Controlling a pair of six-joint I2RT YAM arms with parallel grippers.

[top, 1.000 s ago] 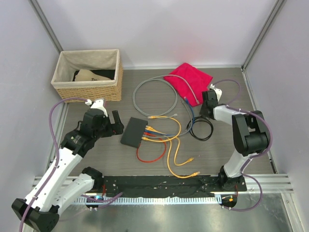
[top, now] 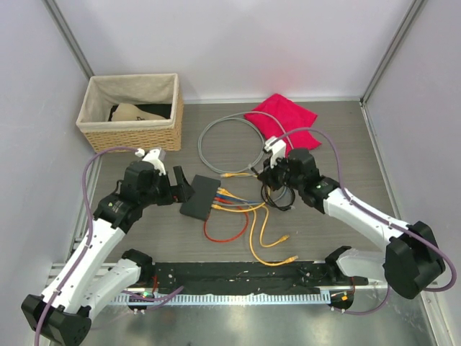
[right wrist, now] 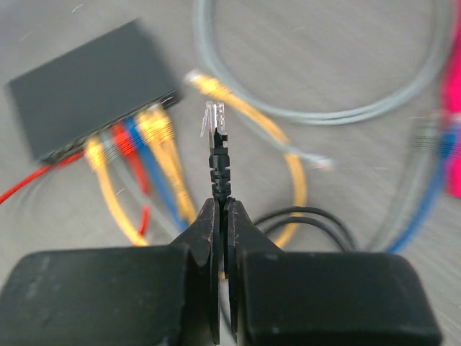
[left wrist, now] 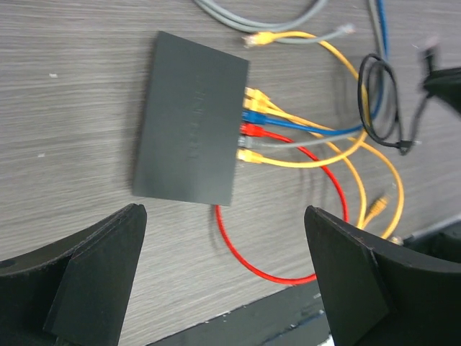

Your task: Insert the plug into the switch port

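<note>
The dark switch [top: 200,197] lies on the grey table with yellow, blue, red and grey plugs in its ports, seen close in the left wrist view [left wrist: 189,115]. My right gripper [top: 263,174] is above the cables right of the switch, shut on a black cable's plug [right wrist: 216,127], which points up in the right wrist view with its clear tip free in the air. The black cable [left wrist: 373,108] hangs in loops below it. My left gripper [top: 184,184] stands open above the switch's left side, nothing between its fingers.
A wicker basket [top: 133,130] stands at the back left, a red cloth [top: 288,119] at the back right. Loose grey [top: 202,148] and yellow cables lie on the table. The right part of the table is mostly clear.
My right gripper has come from the far right toward the switch, carrying the black cable with it. The left gripper has moved slightly rightward.
</note>
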